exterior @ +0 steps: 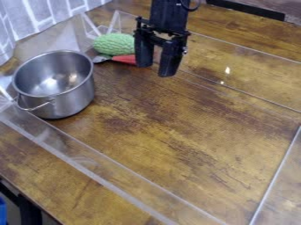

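The black gripper (157, 54) hangs over the back middle of the wooden table, its two fingers apart with nothing visible between them. Just behind and left of it lie a pale green textured object (111, 45) and a red-handled utensil (122, 59), partly hidden by the gripper. A steel pot (51, 84) with a wire handle stands at the left.
The wooden tabletop (177, 149) is bare across the middle, front and right. Clear plastic sheets or rails run along the left and right sides of the table.
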